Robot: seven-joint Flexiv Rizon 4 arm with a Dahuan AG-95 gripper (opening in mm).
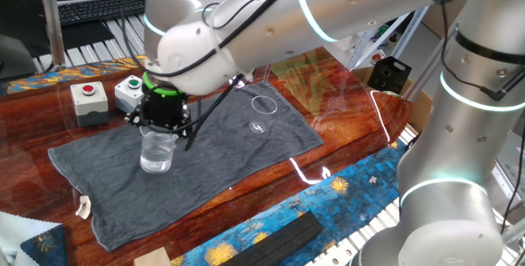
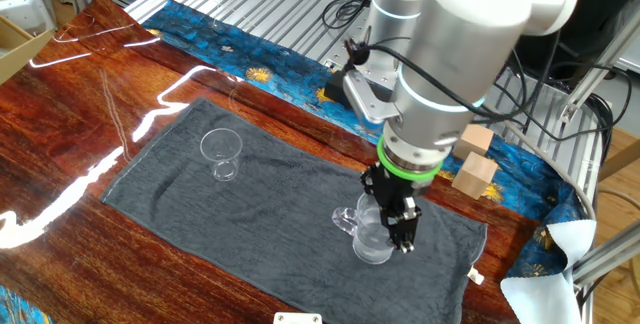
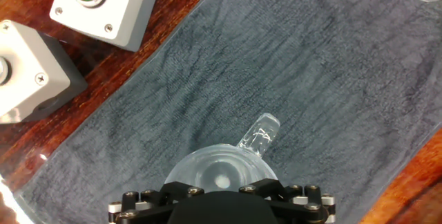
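Observation:
A clear mug (image 1: 156,159) stands upright on the grey towel (image 1: 213,163). Its handle (image 3: 260,135) points up and to the right in the wrist view. Above the mug's rim is my gripper (image 1: 162,126), pointing down, with its fingers on either side of the mug (image 3: 207,163) in the wrist view. My fingers are closed on the mug, and the gripper (image 2: 388,214) covers part of the rim in exterior view 2. A clear glass with a wide bowl (image 2: 222,146) stands apart on the towel's other half.
Two white button boxes, one with a red button (image 1: 89,103) and one with a green button (image 3: 97,6), stand beside the towel. Wooden blocks (image 2: 474,174) and a black bar (image 1: 275,241) lie by the blue cloth. Bare towel separates the mug and the glass.

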